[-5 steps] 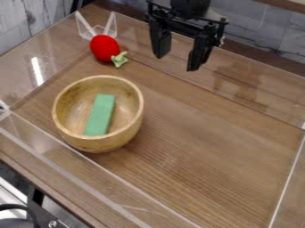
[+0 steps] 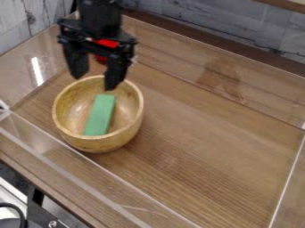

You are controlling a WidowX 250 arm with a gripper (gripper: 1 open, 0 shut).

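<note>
A wooden bowl [image 2: 127,126] stands on the table at the left of centre with a green bar-shaped object [image 2: 102,114] lying in it. My gripper [image 2: 98,71] is above the bowl's back edge, its two dark fingers spread open, with nothing clearly held between them. Behind it a red object [image 2: 111,44] is partly hidden by the arm.
The wooden table [image 2: 220,142] is bare across the middle and right. A grey plank-patterned wall runs along the back, and a thin pale line down the right side. Dark cabling shows at the bottom left corner.
The gripper has moved left and toward the front, from the right of the bowl to above its back edge. The bowl and green object look unmoved.
</note>
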